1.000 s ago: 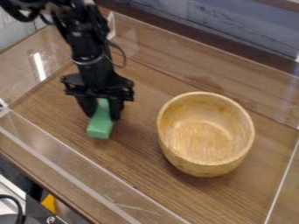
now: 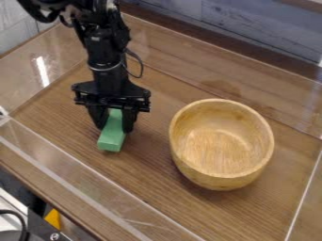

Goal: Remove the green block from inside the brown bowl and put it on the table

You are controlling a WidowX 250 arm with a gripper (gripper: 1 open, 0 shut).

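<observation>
The green block (image 2: 112, 132) is left of the bowl, low over the table or touching it; which of the two I cannot tell. My black gripper (image 2: 113, 117) reaches down from above and is shut on the block's upper part, so that end is partly hidden. To the right stands the brown bowl (image 2: 184, 129), and its visible inside is empty.
Bare wooden table (image 2: 157, 202) lies in front of the block and between it and the bowl. A raised wall (image 2: 270, 28) runs along the back. Dark cables (image 2: 15, 221) lie at the lower left, off the table's edge.
Over the last second the arm has become more upright and the block sits slightly lower in the view, still in the gripper. The bowl has not moved.
</observation>
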